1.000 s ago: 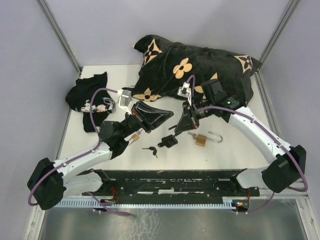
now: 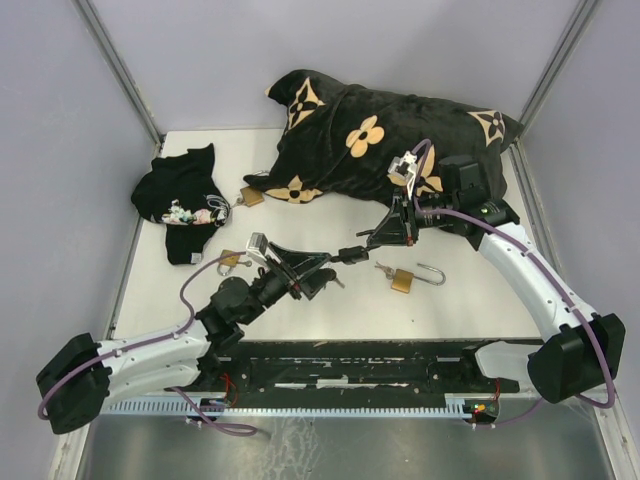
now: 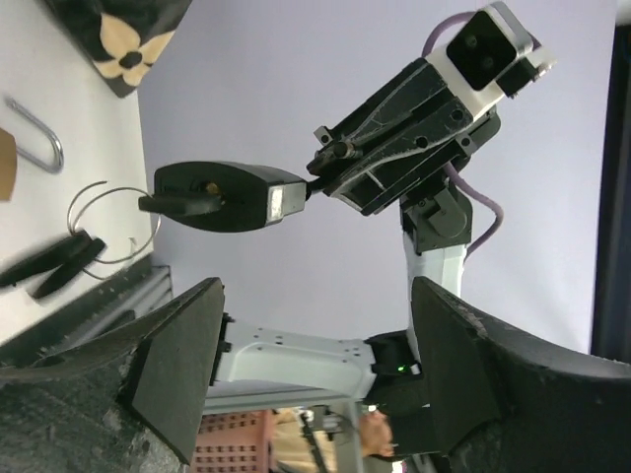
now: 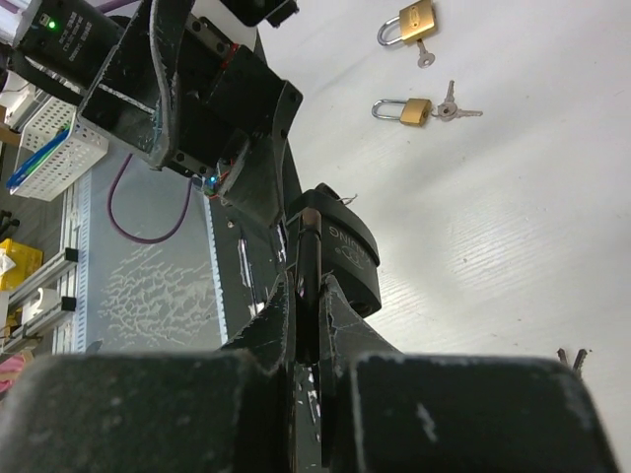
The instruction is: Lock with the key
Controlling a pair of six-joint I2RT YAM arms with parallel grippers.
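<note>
My right gripper [image 2: 368,243] is shut on a dark oval padlock [image 2: 350,255]. In the right wrist view, lettering shows on the padlock's curved black side [image 4: 353,258]. From the left wrist, the same black body [image 3: 222,197] hangs with a dark stub and a thin wire loop showing near it. The left gripper [image 2: 320,275] is part open beside the padlock, with nothing visible between its fingers. Black-headed keys [image 3: 67,264] hang from the held padlock on a wire ring; from above, the left fingers partly cover them, leaving a key blade [image 2: 340,284] in sight.
A brass padlock [image 2: 402,281] with its shackle open and keys lies right of the grippers. Two more brass padlocks [image 4: 417,18] [image 4: 415,111] lie with keys at the left. A black patterned cushion [image 2: 380,140] and dark cloth [image 2: 183,200] fill the back.
The left gripper came down over the black keys toward the padlock. The right gripper shifted right and slightly back, carrying the padlock.
</note>
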